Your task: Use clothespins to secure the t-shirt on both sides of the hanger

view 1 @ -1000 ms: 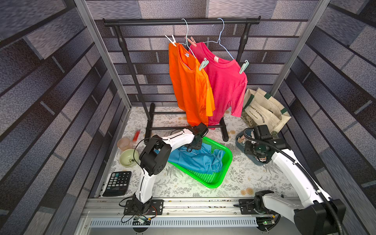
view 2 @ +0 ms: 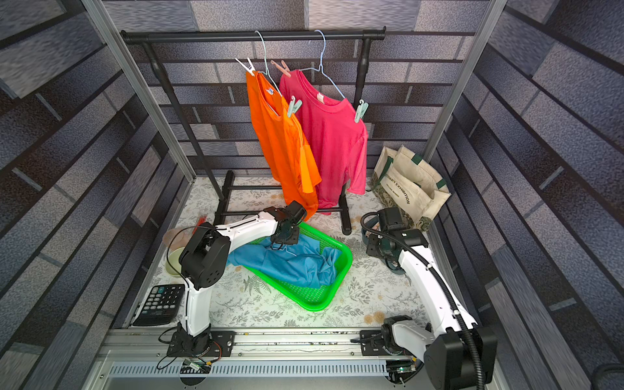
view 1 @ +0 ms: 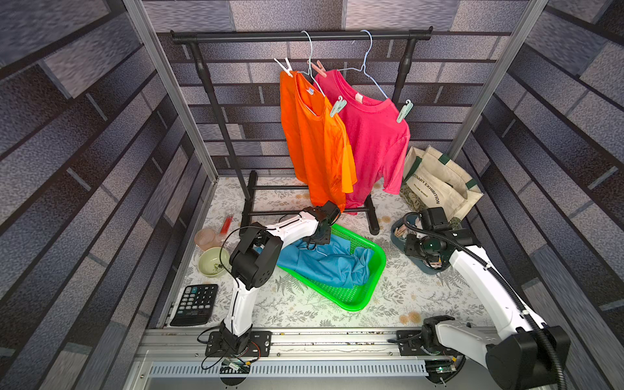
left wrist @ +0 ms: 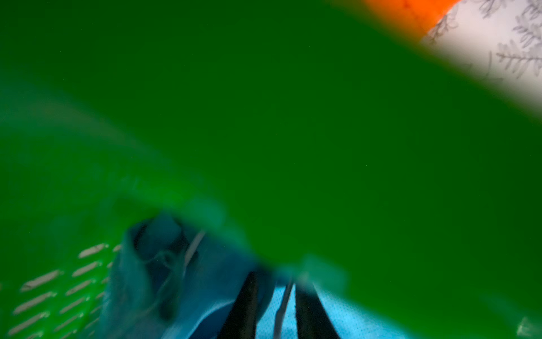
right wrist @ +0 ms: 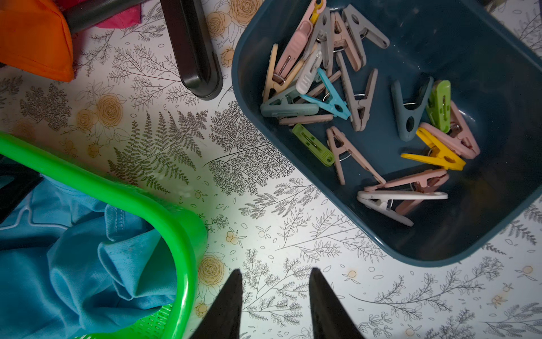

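A blue T-shirt [view 1: 331, 263] lies crumpled in the green basket [view 1: 379, 260]. Part of a pale wire hanger [right wrist: 46, 225] rests on the shirt. My left gripper is low inside the basket by its far wall, fingers part open over the blue cloth. A thin dark line, perhaps the hanger wire, shows in the gap; whether anything is gripped there is unclear. My right gripper is open and empty above the table, between the basket and a dark blue bin [right wrist: 316, 186] of clothespins. Orange [view 1: 312, 136] and pink [view 1: 373, 130] shirts hang pinned on the rack.
The black rack [view 1: 299, 37] stands behind the basket, its foot [right wrist: 194, 50] close to the bin. A canvas bag [view 1: 438, 182] stands at the right. Bowl [view 1: 213, 262] and calculator [view 1: 194, 304] lie left. Table between basket and bin is clear.
My left gripper has shifted slightly left and toward the back over the basket. The right arm has barely moved. The basket stays nearly where it was.
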